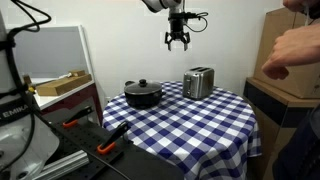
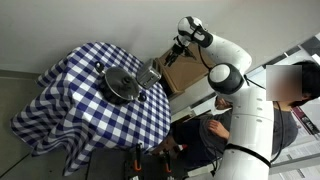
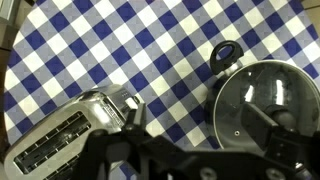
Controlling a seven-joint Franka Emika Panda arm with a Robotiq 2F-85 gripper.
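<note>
My gripper hangs high above the table, open, its fingers pointing down with nothing between them. In the wrist view its dark fingers stand wide apart over the cloth. A dark pot with a glass lid sits on the checkered table to the left; the wrist view shows its lid and one loop handle at the right. A silver two-slot toaster stands behind and to the right of the pot. Its slots look empty from above. My gripper is touching neither.
A blue-and-white checkered cloth covers the round table, its front clear. Dark clamp-like parts with orange marks stick out at the near left. A person is beside the table, and cardboard boxes stand at the right.
</note>
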